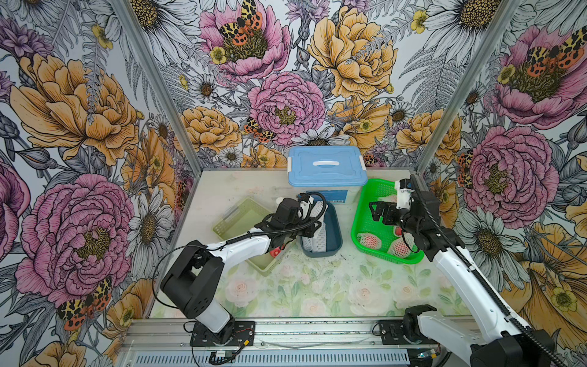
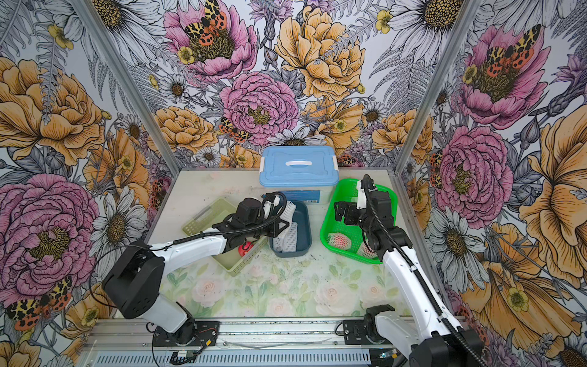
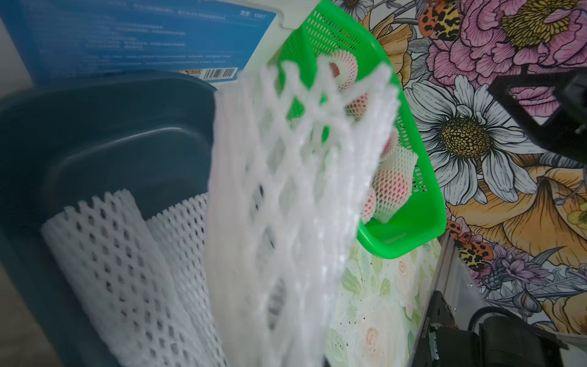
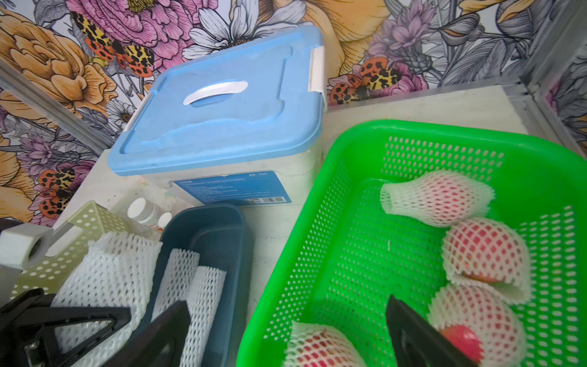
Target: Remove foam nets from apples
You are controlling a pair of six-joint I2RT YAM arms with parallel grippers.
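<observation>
My left gripper (image 1: 308, 223) is shut on a white foam net (image 3: 293, 214), which hangs over the dark teal bin (image 3: 104, 104). More loose nets (image 3: 122, 275) lie in that bin. My right gripper is open above the green basket (image 4: 360, 269), its blurred fingertips at the bottom of the right wrist view, with nothing held between them. Several netted apples (image 4: 483, 250) lie in that basket, one (image 4: 434, 195) with a long net end. A red bare apple sits in the olive basket (image 2: 229, 263), partly hidden by the left arm in both top views.
A clear box with a blue lid (image 1: 327, 162) stands at the back. Small white bottles (image 4: 143, 211) are beside it, to the left of the teal bin's back end. The front of the table is clear.
</observation>
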